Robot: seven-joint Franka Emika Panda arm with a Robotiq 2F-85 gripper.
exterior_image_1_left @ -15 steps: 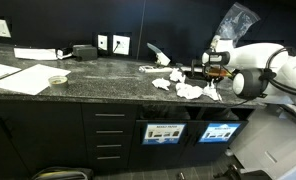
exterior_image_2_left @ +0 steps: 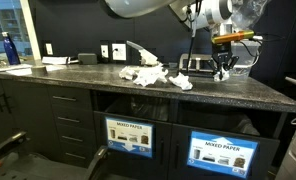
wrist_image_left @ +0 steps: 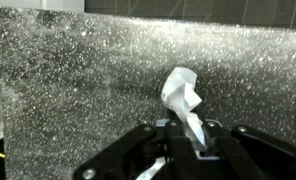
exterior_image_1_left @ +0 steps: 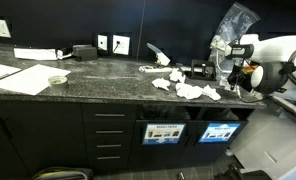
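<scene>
A crumpled white paper (wrist_image_left: 181, 95) is pinched between the fingertips of my gripper in the wrist view, above the dark speckled counter (wrist_image_left: 88, 95). Seen from exterior view 2, my gripper (exterior_image_2_left: 222, 72) points down over the counter's right part, with a bit of white at its tips. Several more crumpled white papers (exterior_image_2_left: 148, 76) lie in a loose group to its left, and one (exterior_image_2_left: 181, 81) sits apart from them near the front edge. In exterior view 1 the gripper (exterior_image_1_left: 229, 80) is at the right end of the counter.
Below the counter are two open-topped bins labelled mixed paper, the left one (exterior_image_2_left: 129, 137) and the right one (exterior_image_2_left: 221, 153). A dark rack (exterior_image_1_left: 201, 70) stands behind the papers. Flat sheets (exterior_image_1_left: 33, 79) and a tape roll (exterior_image_1_left: 58, 80) lie far left.
The arm has moved right along the counter. A white paper near the gripper has gone right with it, while the other papers stay put.
</scene>
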